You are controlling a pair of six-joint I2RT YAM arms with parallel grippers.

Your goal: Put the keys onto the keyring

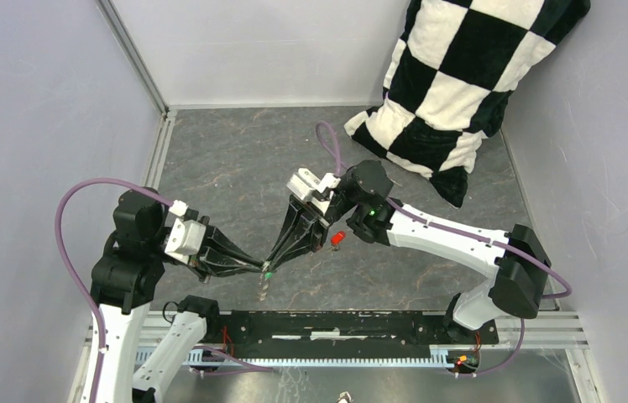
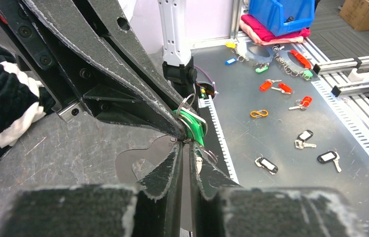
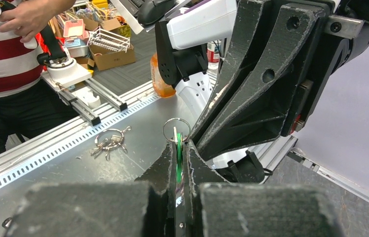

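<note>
In the top view the tips of both grippers meet left of centre. A green key tag (image 2: 195, 127) with metal rings is pinched in my right gripper, which is shut on it. A thin round ring (image 3: 176, 129) stands up above those fingertips. My left gripper sits right against the tag and rings, its fingers parted by a narrow gap. Whether a ring passes between its tips is hard to make out. Keys (image 1: 264, 285) hang below the tips, blurred.
A red key tag (image 1: 338, 238) lies on the grey floor. Several tagged keys and an orange carabiner (image 2: 258, 113) are spread on the metal table. A ring with clips (image 3: 109, 142) lies there too. A checkered cushion (image 1: 453, 75) leans at the back right.
</note>
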